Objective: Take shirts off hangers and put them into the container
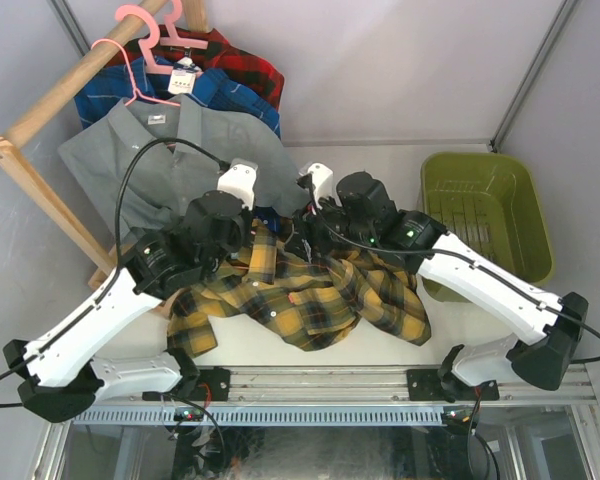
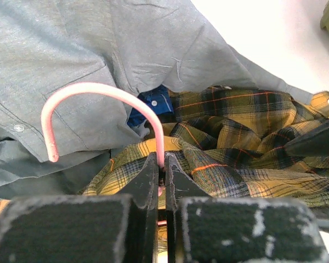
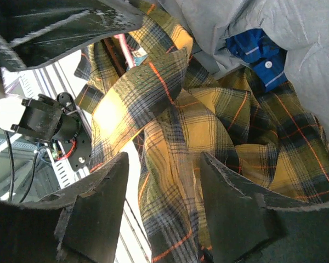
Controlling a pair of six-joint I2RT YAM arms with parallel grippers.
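The yellow and black plaid shirt (image 1: 315,310) lies in loose folds on the table in the top view. A pink hanger (image 2: 132,99) shows its curved hook above the collar in the left wrist view; the part lower down is mostly covered by cloth. My left gripper is shut on the hanger at the base of that hook. In the right wrist view my right gripper is partly open, its fingers on either side of a raised fold of the plaid shirt (image 3: 164,148). The cloth does not look pinched.
A grey shirt (image 1: 225,150) hangs from the wooden rack (image 1: 65,85) at the left, draping close to both grippers. Blue and red plaid shirts hang behind it. An olive basket (image 1: 435,175) stands at the right.
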